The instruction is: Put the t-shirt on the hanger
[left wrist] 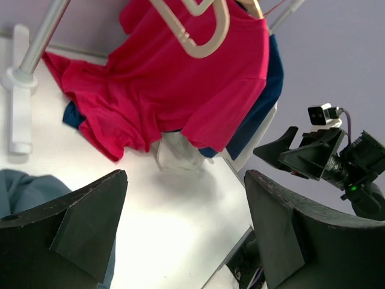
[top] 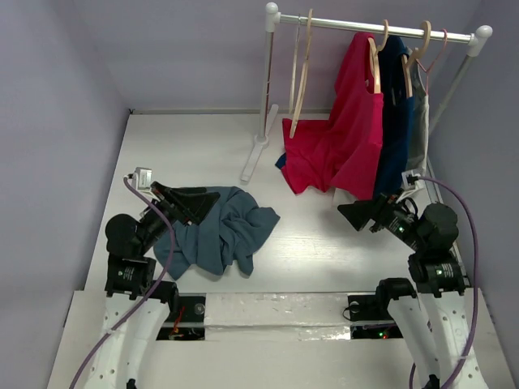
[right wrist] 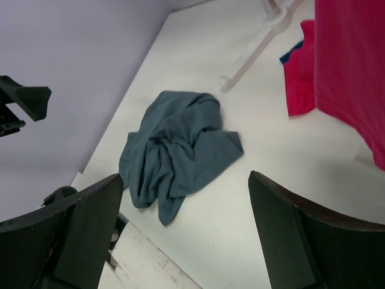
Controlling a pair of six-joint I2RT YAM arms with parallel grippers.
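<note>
A crumpled dark teal t shirt (top: pixel 235 231) lies on the white table's left part; it also shows in the right wrist view (right wrist: pixel 174 144). My left gripper (top: pixel 195 203) is open above the shirt's upper left part, nothing between its fingers. My right gripper (top: pixel 361 211) stands open at the right, below the hanging red shirt (top: pixel 340 146), also empty. Wooden hangers (top: pixel 302 81) hang bare on the left part of the rail (top: pixel 332 23); more hangers on the right carry red, navy and pale garments.
The rack's white foot (top: pixel 251 162) stands at the back middle. The red shirt's lower part rests on the table (top: pixel 308 259), which is clear at the front middle and right. Grey walls enclose the back and sides.
</note>
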